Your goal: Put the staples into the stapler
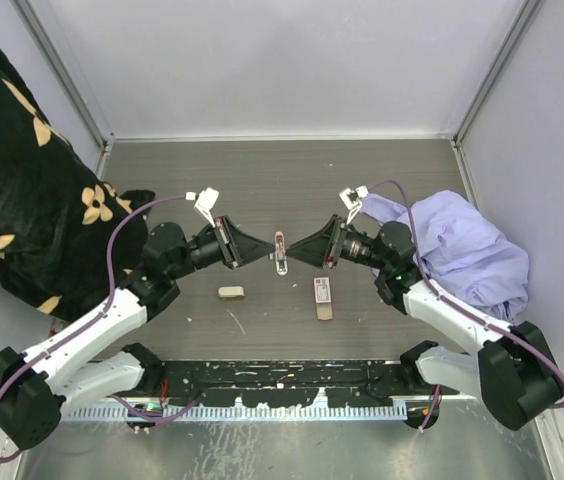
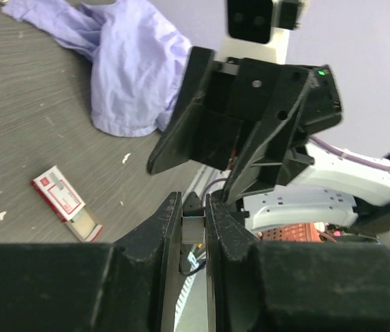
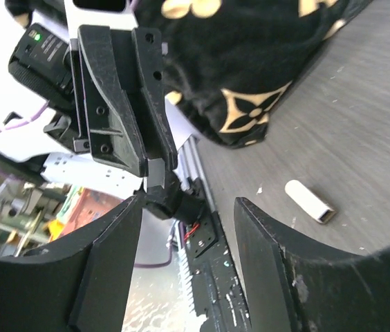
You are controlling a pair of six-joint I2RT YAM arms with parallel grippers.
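A small grey-silver piece (image 2: pixel 193 231), looking like a strip of staples, is pinched at the tips of my left gripper (image 1: pixel 273 251). In the right wrist view the same piece (image 3: pixel 155 173) sticks out below the left fingers. My right gripper stands open and empty, a short gap from the left one. On the table between both grippers lies a slim pink and white thing (image 1: pixel 281 262), likely the opened stapler; the fingertips partly overlap it from above. The red-and-white staple box (image 1: pixel 323 291) lies nearer the front, its tray slid partly out.
A cream block (image 1: pixel 231 292) with an opening at one end (image 3: pixel 326 216) rests on the table at front left. A lilac cloth (image 1: pixel 452 250) lies at right, a black patterned blanket (image 1: pixel 52 170) at left. The table's back is clear.
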